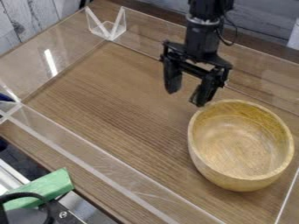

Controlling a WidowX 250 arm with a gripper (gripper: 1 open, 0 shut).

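A black robot arm reaches down from the top of the camera view, its gripper (191, 86) standing open over the bare wooden tray, with its two dark fingers apart and pointing down. Just right of and below it is a large tan wooden bowl (205, 160), which looks empty. I see nothing held between the fingers.
A small clear white wire-like container (107, 25) stands at the upper left. A green object (38, 187) lies outside the tray at the lower left, by dark cables. The left and middle of the wooden floor are clear.
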